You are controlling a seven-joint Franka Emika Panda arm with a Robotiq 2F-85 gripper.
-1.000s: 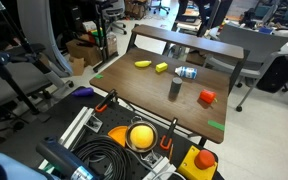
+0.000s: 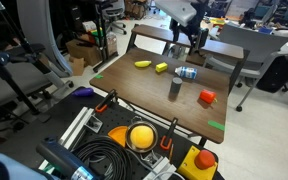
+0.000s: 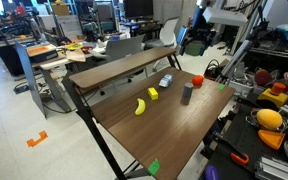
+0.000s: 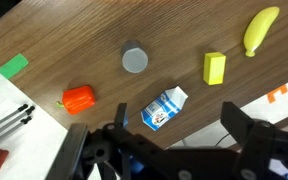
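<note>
My gripper hangs high above the table, its two dark fingers [image 4: 101, 146] wide apart at the bottom of the wrist view. No object shows between them. Below lie a blue-and-white milk carton [image 4: 164, 108] on its side, a yellow block [image 4: 214, 68], a yellow banana [image 4: 260, 30] and a red, pepper-like item [image 4: 78, 99]. A grey cylindrical cup or can [image 4: 134, 57] stands upright, as exterior view 2 shows. All of these rest apart from one another on the brown table [image 2: 134, 88].
Green patches [image 2: 216, 125] mark the table's corners. Past its near edge are coiled black cables [image 2: 102, 158], a yellow ball [image 2: 141, 136] and a red-topped yellow box [image 2: 198, 163]. Bare tabletop surrounds the objects, with a raised brown panel [image 3: 114, 70] along the far side.
In exterior view 1 the arm has come down and to the left, bringing the gripper into sight above the table's far side. The objects on the table have not moved.
</note>
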